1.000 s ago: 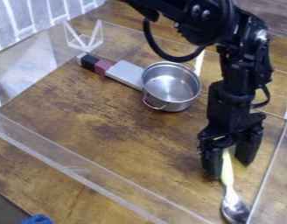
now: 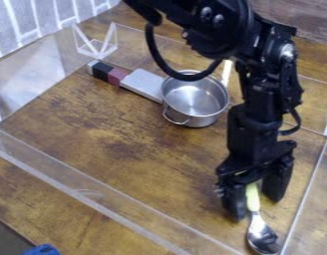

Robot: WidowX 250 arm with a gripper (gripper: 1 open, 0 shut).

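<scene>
My black gripper (image 2: 257, 194) is low at the right front, open around the pale yellow-green handle of a spoon (image 2: 261, 235), whose metal bowl points toward the bottom edge. The fingers partly hide the handle; whether they touch it I cannot tell.
A steel pot (image 2: 193, 100) stands at the upper middle. Beside it to the left lies a cleaver-like object (image 2: 143, 82) with a dark handle. A white wire item (image 2: 97, 40) is at the back left. Clear walls border the wooden surface (image 2: 100, 149); its left middle is free.
The gripper has shifted slightly over the last second, and the spoon's bowl now sits a little further left and up in view.
</scene>
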